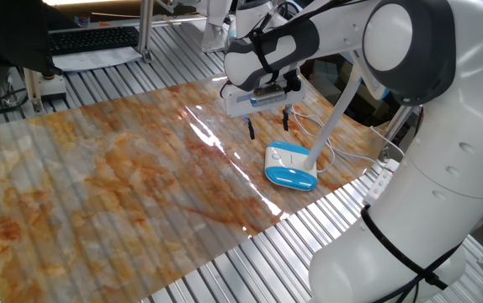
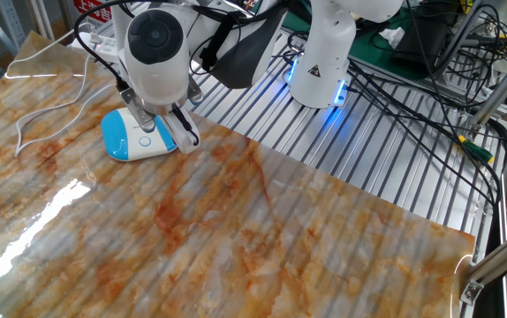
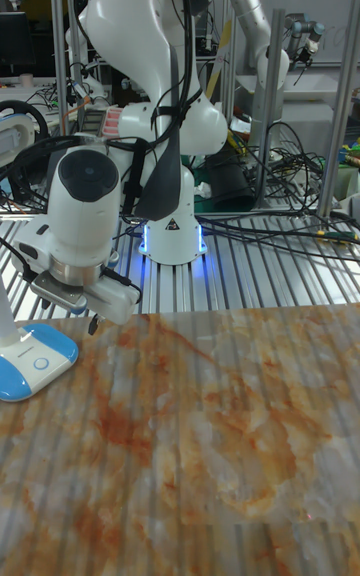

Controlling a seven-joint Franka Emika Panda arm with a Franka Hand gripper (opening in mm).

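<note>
A desk lamp with a blue and white base (image 1: 291, 166) stands on the marbled sheet, its white stem (image 1: 334, 123) rising towards my arm. My gripper (image 1: 268, 128) hangs above the sheet beside the lamp, its two dark fingers apart and nothing visible between them. In the second exterior view the lamp base (image 2: 138, 134) is partly covered by my wrist, and only one finger (image 2: 185, 125) shows clearly. The third exterior view has the lamp base (image 3: 38, 361) at the left edge, below and left of my gripper.
The marbled sheet (image 1: 98, 185) is bare across its broad middle and far side. A white cable (image 2: 37, 113) loops over it behind the lamp. Slatted metal (image 2: 395, 168) borders the sheet, with black cables lying near my base. A keyboard (image 1: 95, 39) lies at the back left.
</note>
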